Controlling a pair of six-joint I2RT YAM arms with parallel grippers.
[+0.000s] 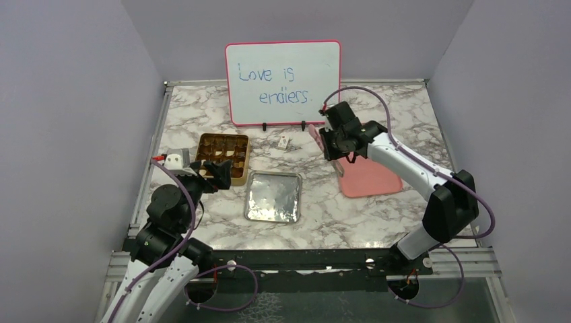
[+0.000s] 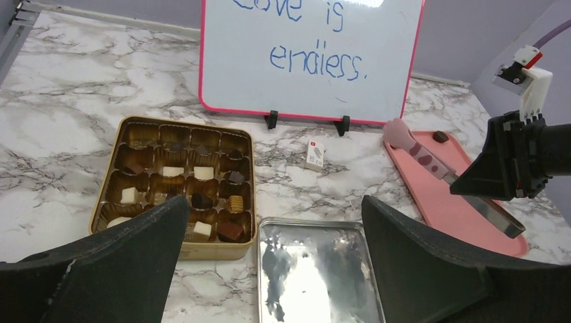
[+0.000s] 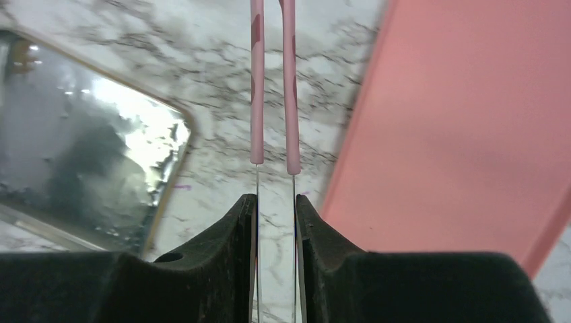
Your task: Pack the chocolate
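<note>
My right gripper (image 1: 326, 144) is shut on tongs with pink tips (image 2: 398, 131), the arms of the tongs standing slightly apart. Whether anything sits between the tips cannot be seen, as they run out of the right wrist view. They point toward the whiteboard, near the left edge of the pink tray (image 1: 370, 182). One dark chocolate (image 2: 440, 136) lies at that tray's far end. At left, the gold compartment box (image 2: 195, 250) holds several brown and white chocolates, with some pockets empty. My left gripper stands open beside the box, nothing between its fingers.
A silver metal tray (image 1: 273, 216) lies in the middle, empty. Behind it are a small white box (image 2: 314, 155) and a whiteboard (image 1: 283, 81) with handwriting on it. Bare marble separates the silver tray from the pink one.
</note>
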